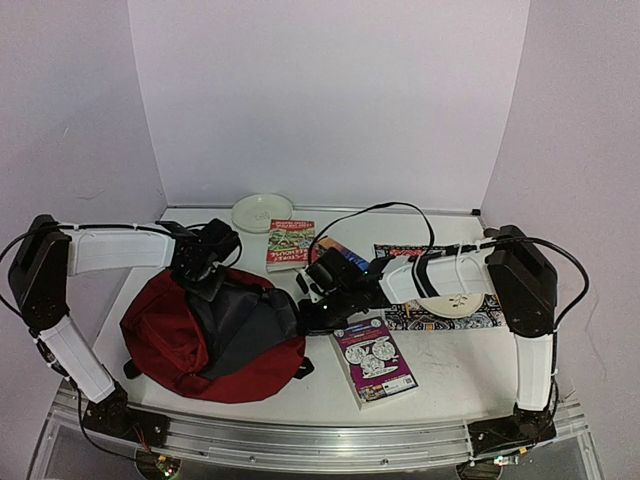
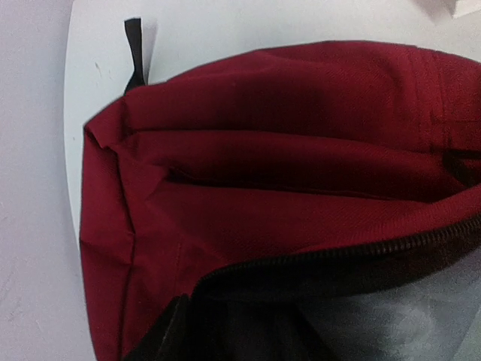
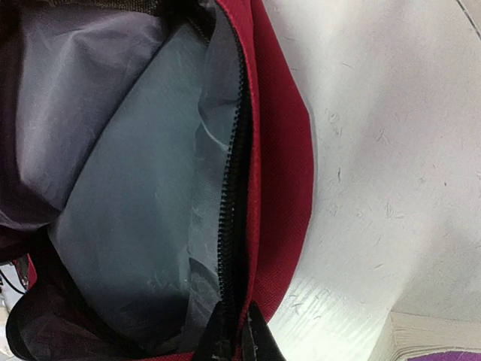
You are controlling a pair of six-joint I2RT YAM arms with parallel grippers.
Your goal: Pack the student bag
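The red bag point(image 1: 250, 385) lies at the left of the table, its zipped mouth open to a grey lining point(image 3: 135, 180). Over the far-left side of that mouth is my left gripper point(image 1: 212, 285); in the left wrist view its dark fingers point(image 2: 167, 331) stand apart at the zipper edge, against dark lining. My right gripper is shut on the bag's right rim, red fabric passing between its fingers. A purple book point(image 1: 375, 360) with a cartoon cover rests right of the bag. Farther back lies a red and green book point(image 1: 291, 245).
A white plate point(image 1: 262, 211) sits at the back. On the right, a patterned mat point(image 1: 400, 318) carries another plate point(image 1: 455, 306), partly under the right arm. A blue item point(image 1: 345, 254) shows behind that arm. The front right table is clear.
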